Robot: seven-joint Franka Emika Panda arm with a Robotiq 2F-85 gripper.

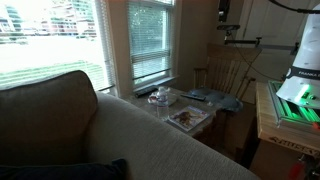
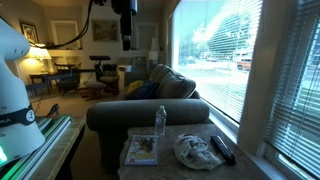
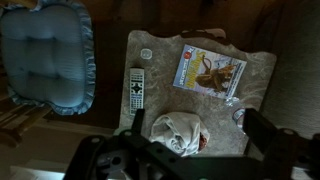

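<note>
My gripper hangs high above a small table (image 3: pixel 165 62), its two fingers wide apart in the wrist view with nothing between them. In exterior view 2 the gripper (image 2: pixel 126 40) points down in the air, well clear of everything. On the table lie a flat case or booklet with a picture (image 3: pixel 209 72), a grey remote (image 3: pixel 137 90) and a crumpled white cloth or bag (image 3: pixel 180 132). A clear water bottle (image 2: pixel 160 121) stands upright behind the booklet in exterior view 2. From above, the bottle (image 3: pixel 238 116) is partly hard to make out.
A grey sofa (image 2: pixel 170 90) borders the table on one side, and a window with blinds (image 2: pixel 293 100) on another. Beside the table is a chair with a blue cushion (image 3: pixel 45 60). The wooden surface (image 1: pixel 285 125) near the arm's base looks mostly clear.
</note>
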